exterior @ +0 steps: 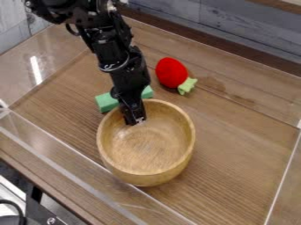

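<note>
My black gripper (132, 112) reaches down from the upper left to the back-left rim of a round wooden bowl (147, 148). It is shut on that rim, though its fingertips are small and dark. The bowl is empty. A green block (107, 102) lies just behind the bowl, partly hidden by the gripper.
A red object (171, 71) with a pale green piece (188, 85) beside it lies at the back right. The wooden table (238, 155) is clear to the right and at the far left. Its front-left edge has cables beyond it.
</note>
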